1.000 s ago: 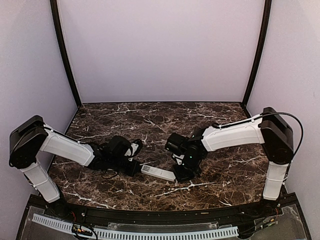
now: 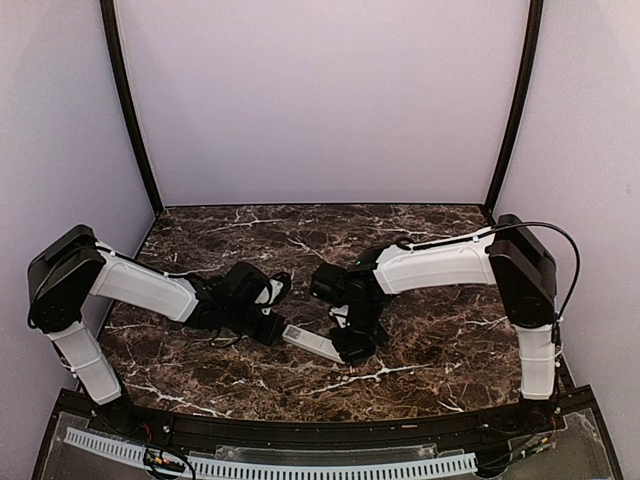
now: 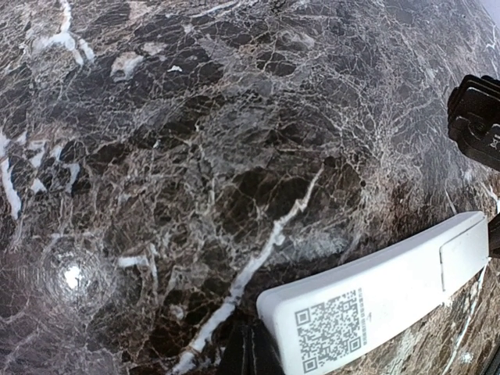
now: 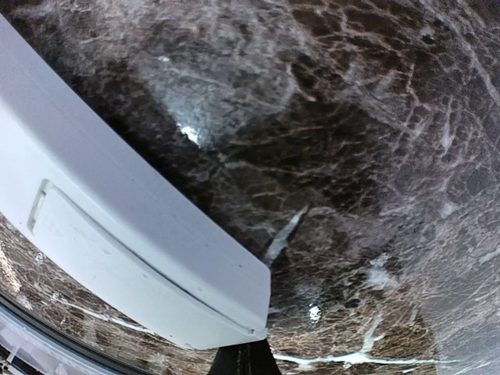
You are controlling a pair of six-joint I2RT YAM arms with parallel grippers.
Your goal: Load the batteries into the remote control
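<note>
A white remote control point(image 2: 312, 343) lies back side up on the dark marbled table, between the two arms. Its printed code and, farther along, the closed battery cover point(image 3: 466, 254) show in the left wrist view. My left gripper is shut at the coded end, close against the remote, with nothing visible between its fingers. At the opposite end my right gripper is also shut, its tips right by the remote's cover end point(image 4: 226, 316); whether they touch it is hard to tell. No batteries show in any view.
Marbled tabletop point(image 2: 240, 385) is bare in front of and behind the remote. The right arm's dark wrist housing point(image 2: 345, 290) hangs over the remote's right end. A white slotted rail point(image 2: 270, 468) runs along the front edge.
My right gripper has moved left, over more of the remote's right end. The left gripper has shifted slightly right. The remote has turned a little and is more covered at its right end.
</note>
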